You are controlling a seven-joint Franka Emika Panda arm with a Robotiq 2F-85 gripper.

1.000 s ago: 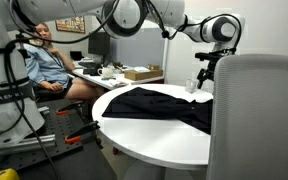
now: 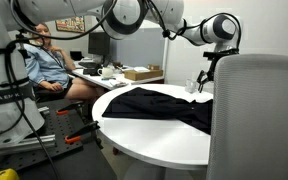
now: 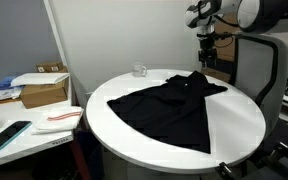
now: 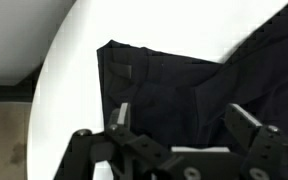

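Note:
A black cloth [image 2: 149, 102] lies spread and rumpled across the white round table [image 2: 149, 145]. In the second exterior view the cloth [image 3: 164, 112] is bunched toward the far right, with a flat part reaching the front. My gripper [image 3: 205, 58] hangs over that bunched far end. From the wrist, the gripper is open, its two fingers well apart above a folded corner of the cloth [image 4: 169, 72]. Nothing is held between them. The gap between the fingertips and the fabric is hard to judge.
A white mug [image 3: 139, 70] stands at the table's far edge, apart from the cloth. A grey chair back [image 2: 254, 120] blocks part of the near right side. Bare tabletop shows along the front. A side desk [image 3: 49, 145] holds boxes and a towel.
My gripper has shifted slightly to the left and turned a little at the far end of the table. The cloth looks unmoved.

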